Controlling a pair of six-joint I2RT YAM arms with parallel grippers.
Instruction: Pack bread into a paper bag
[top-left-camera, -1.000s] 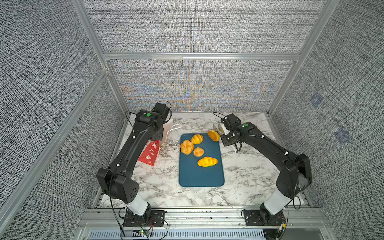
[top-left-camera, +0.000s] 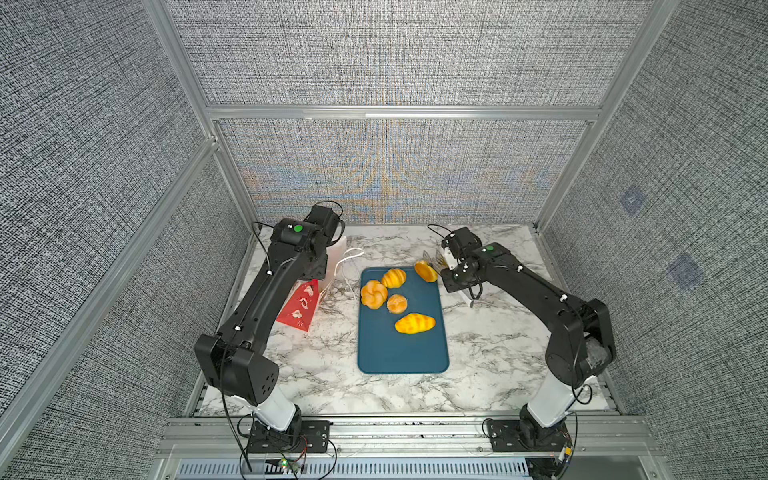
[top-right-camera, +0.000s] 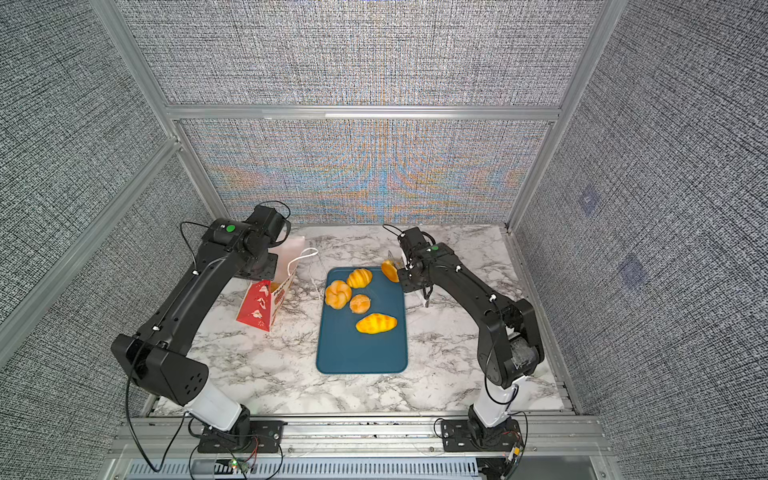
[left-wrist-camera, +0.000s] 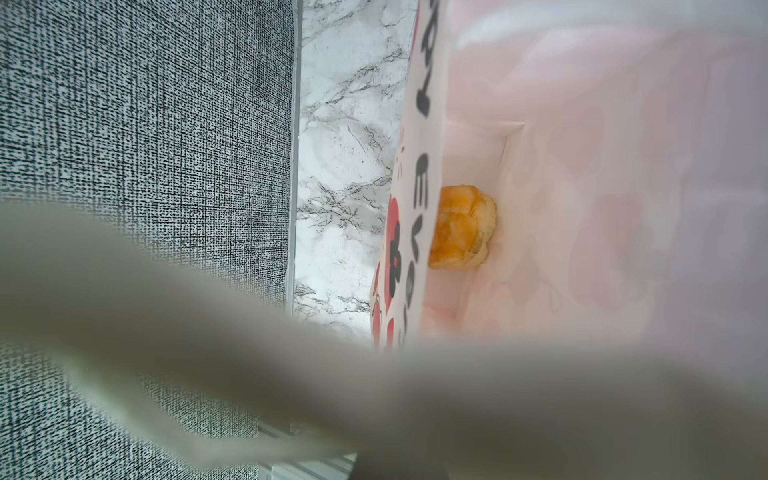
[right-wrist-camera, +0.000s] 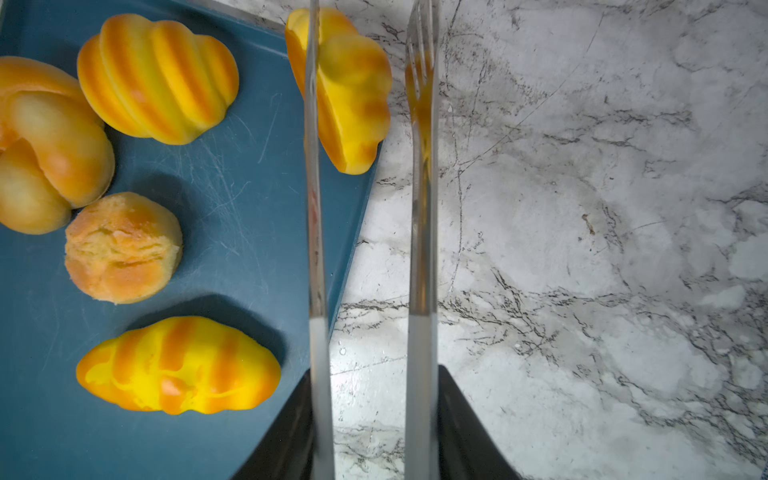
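My left gripper (top-left-camera: 317, 268) is shut at the red and white paper bag (top-left-camera: 299, 307); its fingertips are hidden, and a blurred pale band crosses the left wrist view. A small roll (left-wrist-camera: 464, 227) lies inside the bag. At the far right corner of the blue tray (top-left-camera: 404, 358), a yellow bread (right-wrist-camera: 350, 96) leans over the edge. My right gripper is part open around it, its left clear finger (right-wrist-camera: 313, 176) crossing the bread and a gap showing before the right one. Also on the tray are a striped bread (right-wrist-camera: 158, 78), braided bun (right-wrist-camera: 52, 148), round roll (right-wrist-camera: 124, 248) and long yellow bread (right-wrist-camera: 180, 365).
The bag's white handle (top-left-camera: 349, 255) sticks out toward the tray. Bare marble (right-wrist-camera: 576, 320) lies to the right of the tray. The tray's front part is empty, and the marble between bag and tray is mostly clear.
The right arm has shifted a little, its gripper edging down at the tray's corner. The yellow bread there has moved very slightly left. The left arm and the bag look nearly still.
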